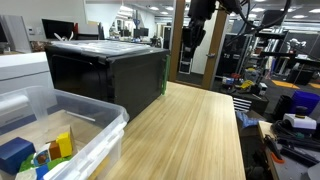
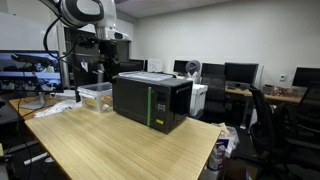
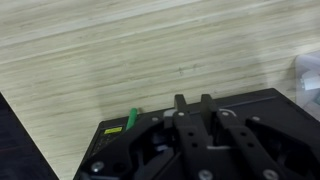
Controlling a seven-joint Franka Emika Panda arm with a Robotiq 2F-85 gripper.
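In the wrist view my gripper is partly open, a narrow gap showing between its fingertips and nothing held there. It hangs in the air above the table, near the front of a black microwave (image 1: 105, 75). The microwave has a green strip on its front edge (image 2: 150, 104), and its door looks shut. A clear plastic bin (image 1: 112, 110) stands beside the microwave. Inside the bin lie a blue block (image 1: 15, 154), a yellow block (image 1: 65, 143) and other small coloured pieces.
The wooden table (image 2: 110, 140) is bare in front of the microwave. Papers or a flat panel lie on the microwave's top. An office chair (image 2: 275, 125) stands beyond the table, with desks and monitors behind.
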